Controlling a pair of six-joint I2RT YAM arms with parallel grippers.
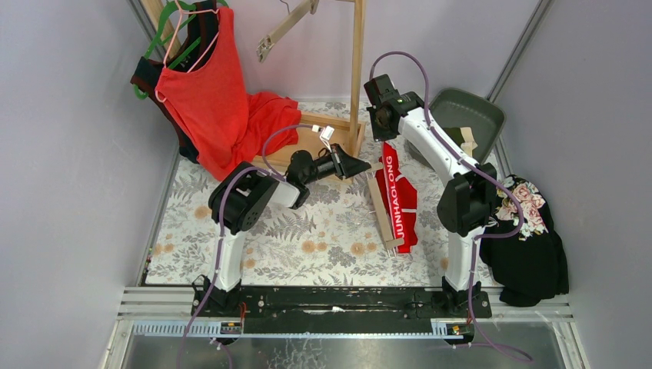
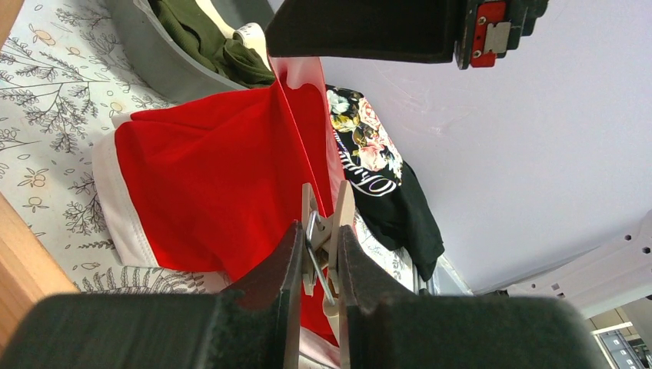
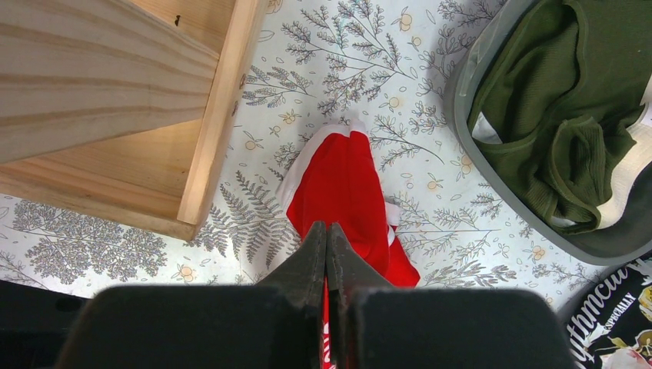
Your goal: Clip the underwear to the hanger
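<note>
The red underwear, with white trim and a lettered waistband, lies beside a pale wooden hanger. Its waistband rises to my right gripper, shut on the cloth's upper end, as the left wrist view shows. My left gripper is shut on the wooden clip at the hanger's upper end, close beside the red cloth. Whether the cloth is between the clip's jaws I cannot tell.
A wooden stand with a tray is behind my left arm, hung clothes at left. A grey bin with green cloth and dark floral clothing are at right. The front-left table is clear.
</note>
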